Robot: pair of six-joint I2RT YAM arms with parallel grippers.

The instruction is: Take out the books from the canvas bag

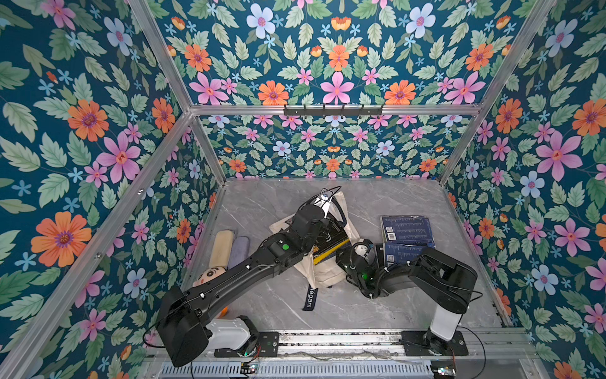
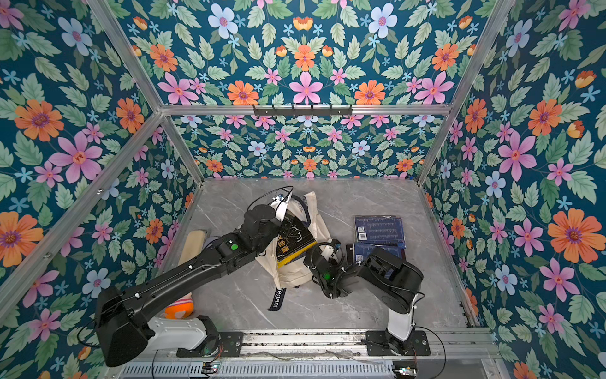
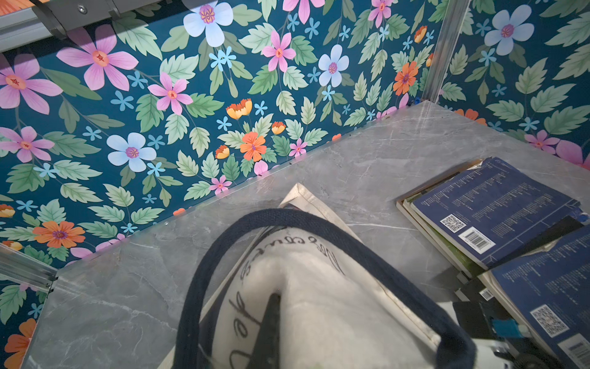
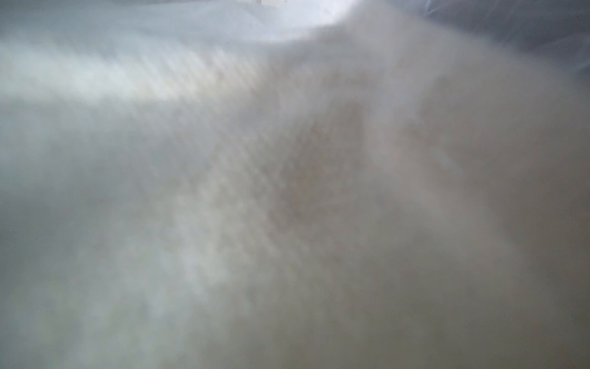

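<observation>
The canvas bag [image 1: 296, 271] lies mid-table with a black book with a yellow edge [image 2: 293, 243] in its mouth. My left gripper [image 1: 325, 205] is over the bag's back part; in the left wrist view, white fabric and a navy handle fill the near area, and its fingers are mostly hidden. My right gripper [image 2: 312, 259] is low at the bag's right side beside that book; the right wrist view shows only blurred cream canvas, so its fingers are hidden.
Two stacks of blue books [image 1: 404, 228] lie right of the bag. A beige roll [image 1: 221, 246] and other items lie along the left side. The back corners of the table are clear.
</observation>
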